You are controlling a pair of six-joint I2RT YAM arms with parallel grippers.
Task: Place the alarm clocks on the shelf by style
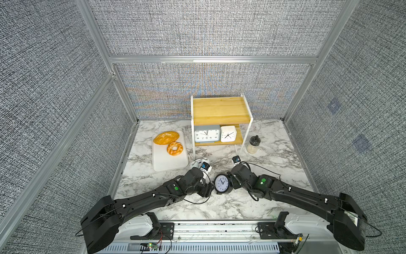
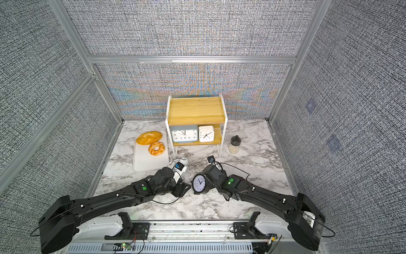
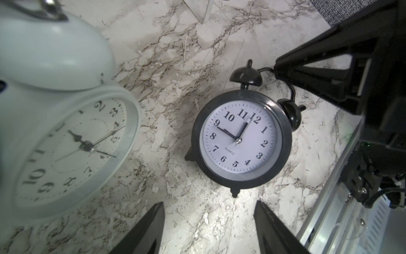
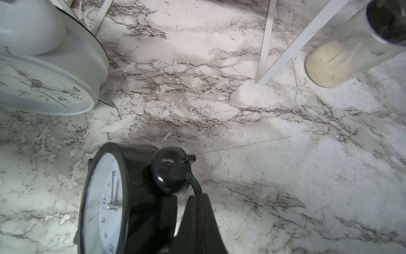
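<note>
My right gripper is shut on the thin handle of a black twin-bell alarm clock. That clock tilts in the left wrist view; whether its feet touch the table is unclear. Open and empty, my left gripper faces it from the left. A pale twin-bell clock stands on the table behind, mostly covered by the left arm from above. On the lower board of the shelf sit a blue-grey rectangular clock and a white square clock, side by side. The upper board is bare.
To the left of the shelf lies a white tray with two breads. A dark-lidded jar stands just right of the shelf. Marble tabletop is free at the far right.
</note>
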